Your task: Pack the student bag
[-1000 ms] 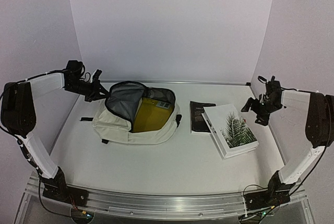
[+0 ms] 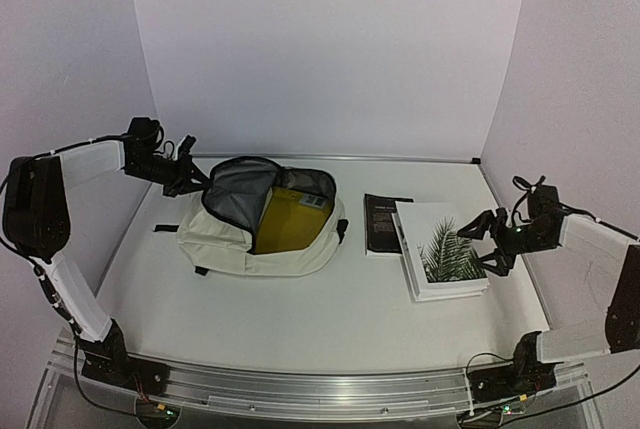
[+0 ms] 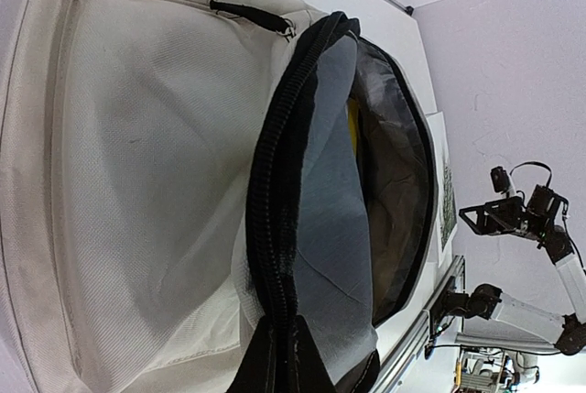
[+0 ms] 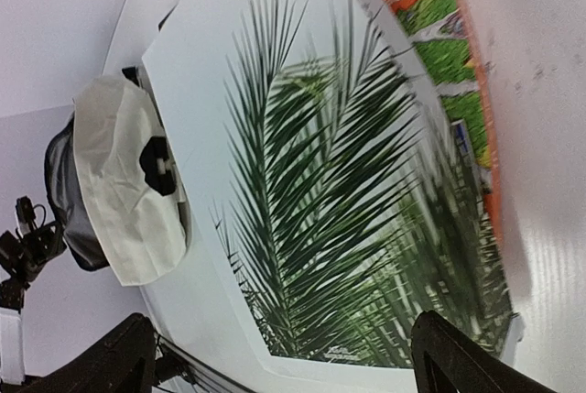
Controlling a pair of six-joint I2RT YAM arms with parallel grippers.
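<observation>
The cream backpack lies open on the table, a yellow folder or book inside it. My left gripper is shut on the zipped edge of its grey-lined flap and holds it up. On the right lies a stack of books topped by a white palm-leaf book. An orange and green cover peeks out below that one in the right wrist view. My right gripper stands open at the stack's right edge, its fingers apart with nothing visibly pinched.
A black book lies flat beside the stack's left edge, close against or partly under it. Bare table separates backpack and books, and the front is clear. Walls stand close to both arms.
My right gripper has come down and forward to the stack's right edge. The stack has turned, its near end shifting slightly left. The left arm and backpack look unchanged.
</observation>
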